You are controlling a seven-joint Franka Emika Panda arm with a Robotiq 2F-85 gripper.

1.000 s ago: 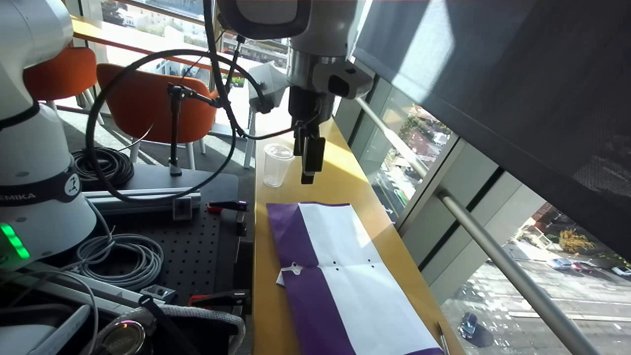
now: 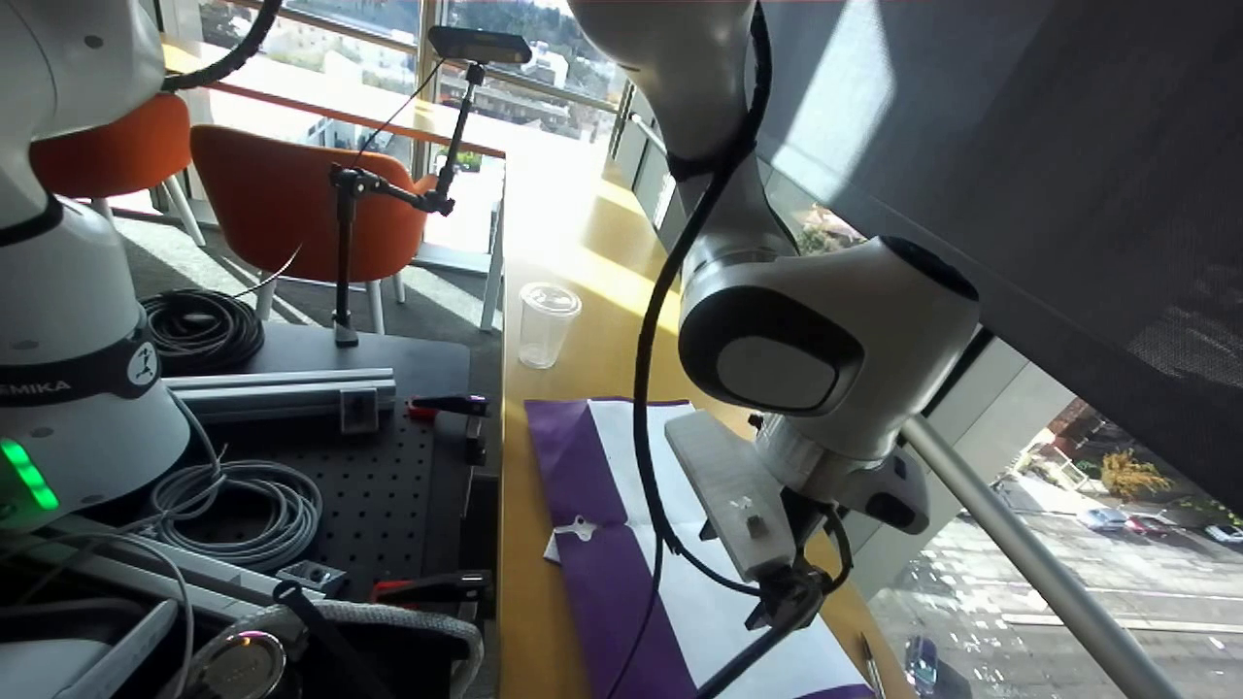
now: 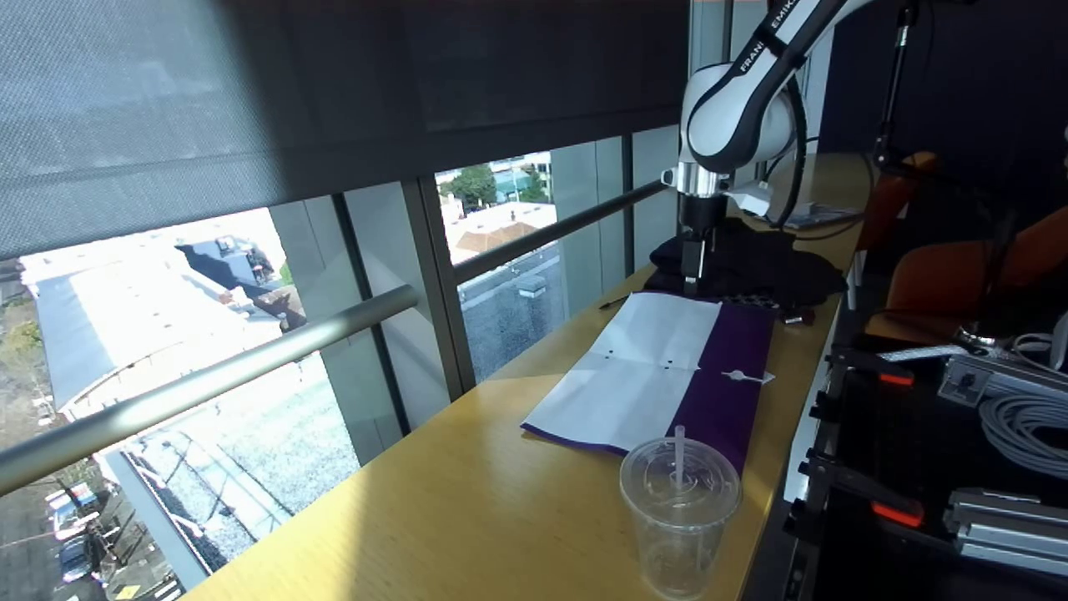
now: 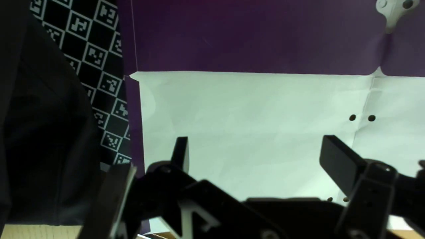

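Observation:
A purple and white folder (image 3: 641, 345) lies spread flat on the wooden table, its white panel toward the window and its purple strip toward the robot's base. My gripper is above the white panel near one end of the folder. In the wrist view its two fingers stand wide apart, open, with the white surface showing below. A silver latch-like cut-out (image 4: 392, 12) shows on the purple strip. Small dark holes (image 4: 371, 118) mark the white panel by the middle crease.
A clear lidded cup (image 3: 681, 521) with a straw stands past the folder's other end. Dark cloth (image 3: 741, 260) and a black patterned board (image 4: 95, 55) lie beside the near end. A pen (image 2: 871, 664) rests by the window edge. A metal rail (image 2: 1025, 536) runs alongside.
The arm has swung from near the cup to the opposite end of the folder, and the gripper is now over there. The cup and folder have not moved.

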